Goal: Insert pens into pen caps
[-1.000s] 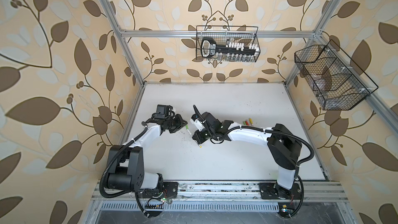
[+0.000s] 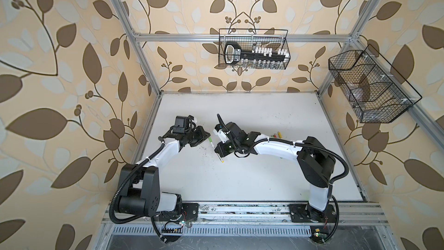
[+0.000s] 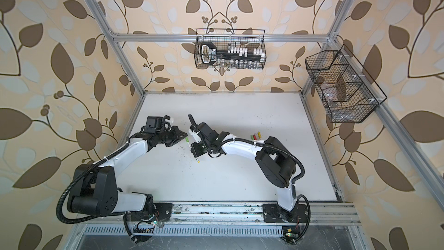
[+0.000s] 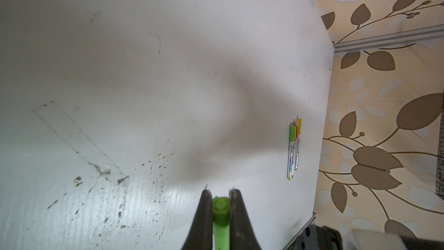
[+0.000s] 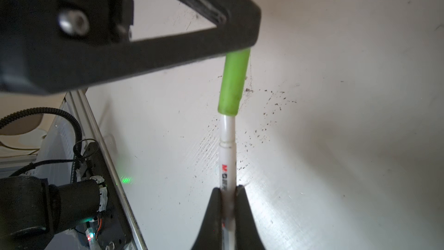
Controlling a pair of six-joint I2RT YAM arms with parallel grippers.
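A white pen (image 5: 227, 157) runs between my two grippers, its near end inside a green cap (image 5: 234, 81) in the right wrist view. My right gripper is shut around the pen's white barrel, and the pen's yellow tail (image 2: 222, 160) sticks out beyond it. My left gripper is shut on the same green cap, whose rounded end shows between the fingertips in the left wrist view. Cap and pen look nearly in line, with a slight bend. How deep the pen sits inside the cap is hidden.
Several other pens with coloured caps (image 3: 255, 135) lie on the white table behind the right forearm. A wire basket (image 2: 253, 48) hangs on the back rail, another (image 2: 374, 83) at the right. The table's front middle (image 2: 249, 180) is clear.
Both grippers have shifted slightly toward the back of the table, with pen and cap between them. The pen's yellow tail is a little farther from the front edge. Both grips look unchanged.
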